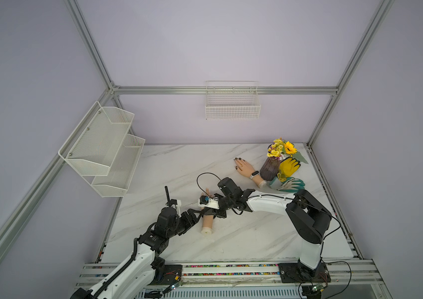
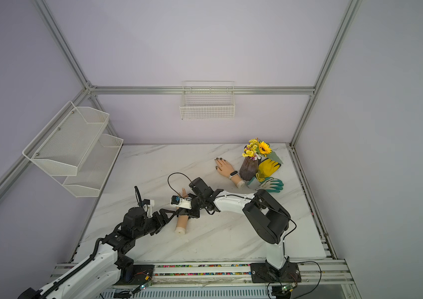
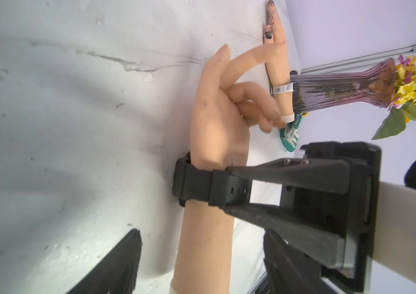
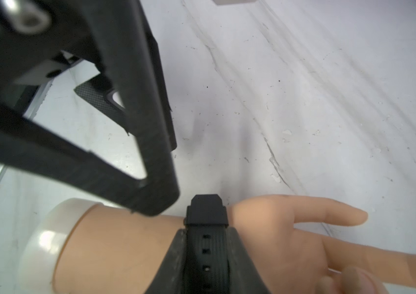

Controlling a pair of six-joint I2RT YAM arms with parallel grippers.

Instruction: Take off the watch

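Observation:
A mannequin forearm (image 3: 203, 235) lies on the marble table with a black watch band (image 3: 198, 183) round its wrist. My right gripper is shut on the band at the side of the wrist; in the right wrist view the strap (image 4: 207, 259) sits between its blurred fingertips. My left gripper stands open just beside and over the forearm, nothing between its fingers, and shows in the right wrist view above the wrist.
A second hand (image 1: 243, 168) with a watch lies at the back right, beside a flower vase (image 1: 269, 169) and gloves (image 1: 289, 167). Mesh shelves (image 1: 96, 144) hang on the left wall. The table's back left is clear.

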